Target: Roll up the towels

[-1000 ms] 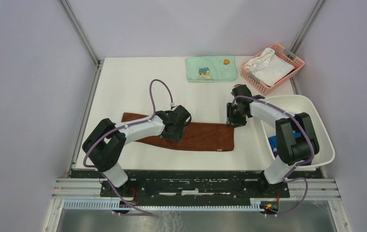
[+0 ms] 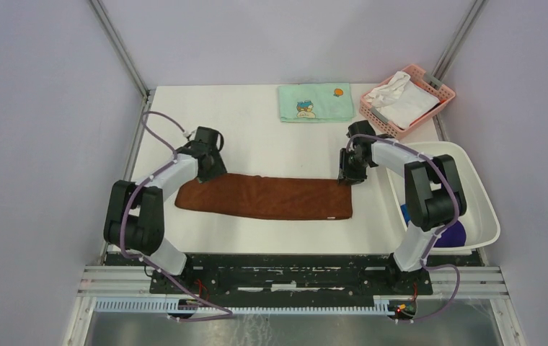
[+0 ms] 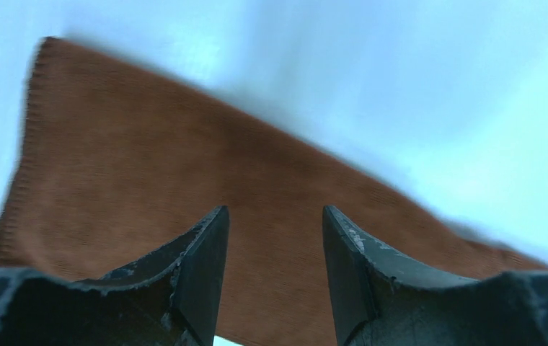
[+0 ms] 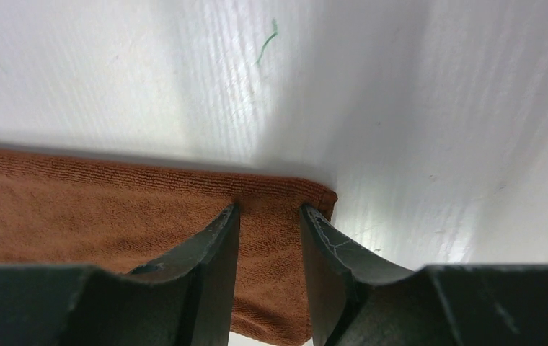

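A brown towel point(image 2: 285, 198), folded into a long strip, lies across the front middle of the table. Over its left part is my left gripper point(image 2: 217, 175); in the left wrist view its fingers point(image 3: 210, 245) stand apart, with the brown cloth point(image 3: 148, 151) below them and nothing gripped. My right gripper point(image 2: 345, 182) is at the strip's far right corner. From the right wrist view, its fingers point(image 4: 217, 249) are open above the towel's corner point(image 4: 314, 191), the cloth showing in the gap; contact is hard to judge.
A folded green towel point(image 2: 318, 103) with printed figures lies at the back. White cloths fill a pink basket point(image 2: 440, 90) at the back right. The white bin point(image 2: 484, 209) on the right holds blue and purple cloth. Behind the brown strip, the table is clear at left.
My left gripper has moved left along the strip, to its left part. The strip has shifted slightly; its right end sits a little farther back. The right gripper barely moved.
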